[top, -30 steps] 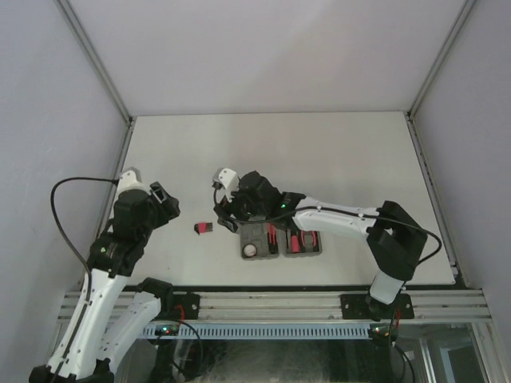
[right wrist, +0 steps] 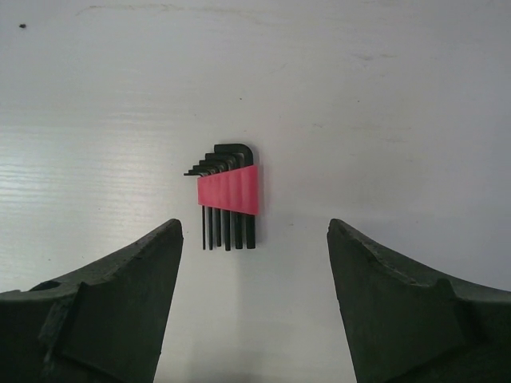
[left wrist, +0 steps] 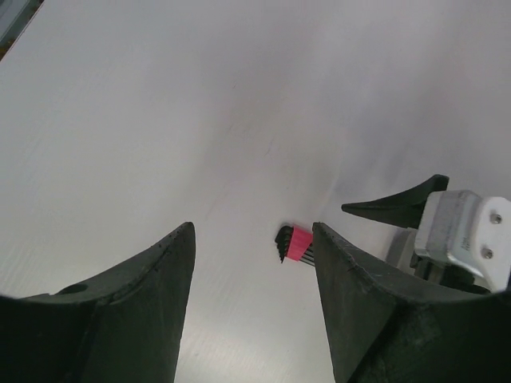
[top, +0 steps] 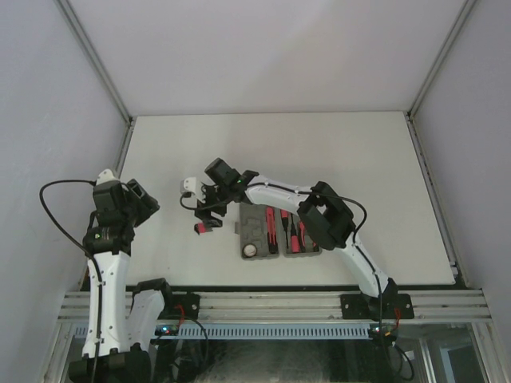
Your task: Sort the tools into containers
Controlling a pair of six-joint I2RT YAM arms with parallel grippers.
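Observation:
A hex key set in a red holder lies alone on the white table, left of the grey tool case (top: 251, 227); it also shows in the left wrist view (left wrist: 297, 243). My right gripper is open directly over it, the keys between but below its fingertips. My left gripper stands open at the table's left side, nothing in it. The case holds red-handled tools (top: 271, 231) and a round tape roll (top: 249, 250); the right arm partly covers it.
The table is clear at the back and far right (top: 399, 183). The right arm reaches across the middle, over the case, with its cable looping above it.
My right gripper has moved left from over the case to above the hex keys. My left arm has drawn back toward the left edge.

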